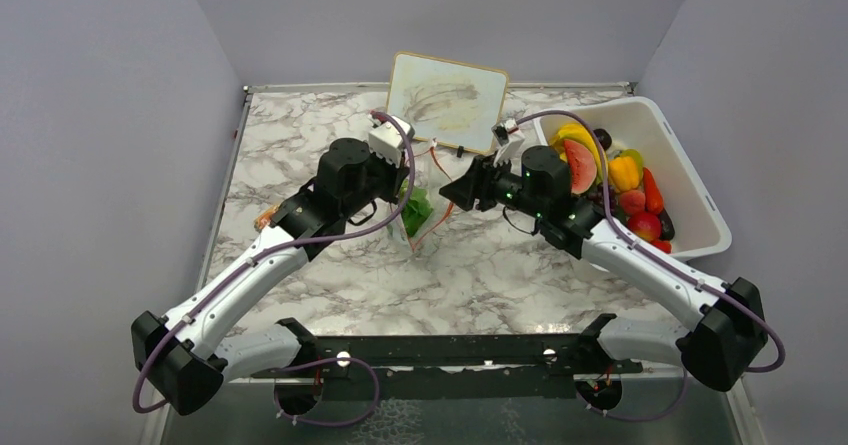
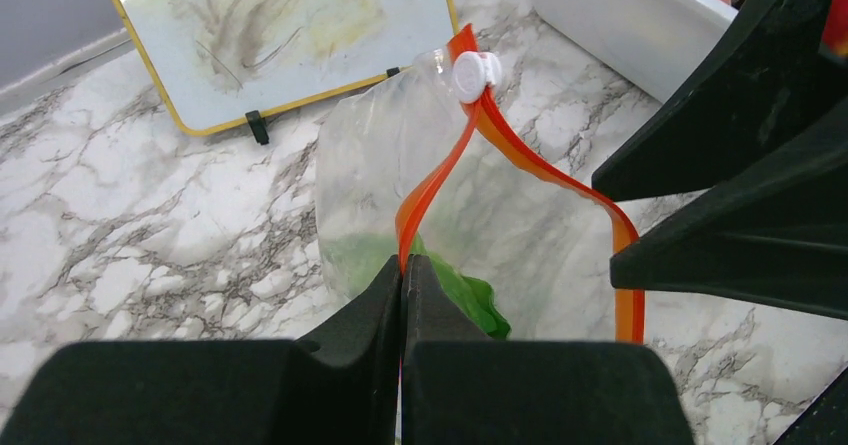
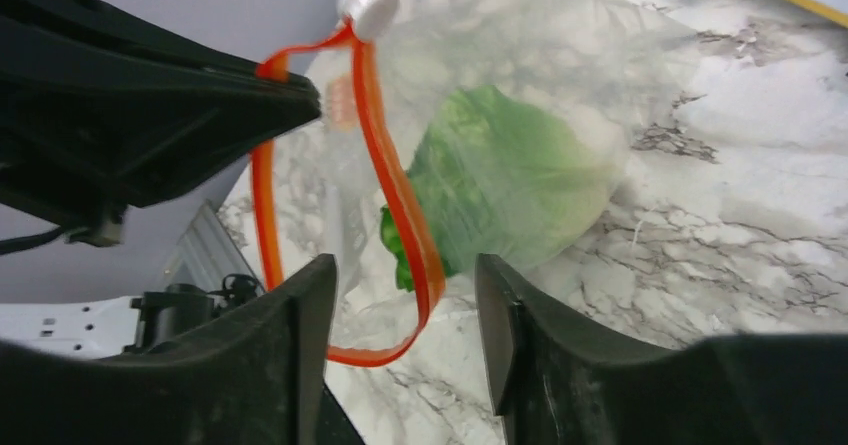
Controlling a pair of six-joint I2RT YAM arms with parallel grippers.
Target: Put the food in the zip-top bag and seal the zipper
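Note:
The clear zip top bag (image 2: 370, 145) hangs between my grippers, its orange rim spread into a loop. A white slider (image 2: 474, 76) sits at the rim's far corner. Green leafy food (image 3: 500, 175) lies inside the bag. My left gripper is shut on one side of the orange rim. On the other side, my right gripper stands open, its fingertips apart. Part of the orange rim (image 3: 425, 265) shows between those fingertips, not clamped. In the top view, the left arm covers part of the bag.
At the right stands a white bin (image 1: 690, 195) of fruit and vegetables. A whiteboard (image 1: 447, 100) lies behind the bag. Far left, a small orange-brown item (image 1: 266, 216) is partly hidden by the left arm. The front of the marble table (image 1: 440, 300) is clear.

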